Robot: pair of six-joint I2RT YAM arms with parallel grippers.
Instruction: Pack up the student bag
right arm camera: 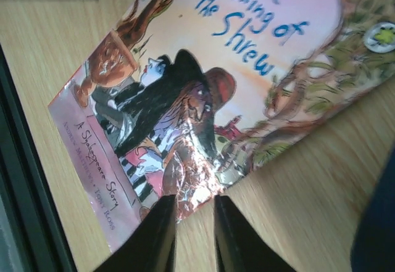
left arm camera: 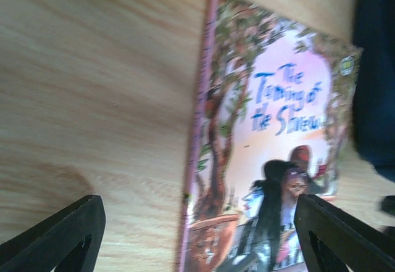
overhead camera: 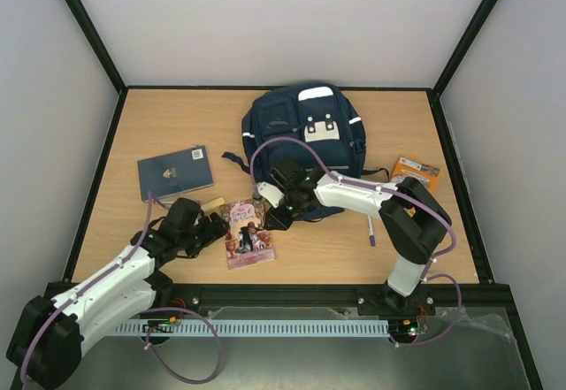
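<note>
A picture book, "The Taming of the Shrew" [overhead camera: 250, 244], lies flat on the table between my two grippers. My left gripper is wide open over its left edge, and only wood and the cover [left arm camera: 271, 99] show past the fingers. Over the book's upper right edge hangs my right gripper, its fingers a little apart with nothing between them. The navy backpack [overhead camera: 279, 118] lies behind the book at the table's back. At the left is a dark blue notebook [overhead camera: 168, 176]; an orange book [overhead camera: 420, 172] sits far right, partly behind the right arm.
A yellow tube-shaped object [overhead camera: 213, 204] lies close behind the left gripper, also along the top of the left wrist view. A white and purple pen [overhead camera: 371, 233] is near the right arm. Bare wood is free at the front right.
</note>
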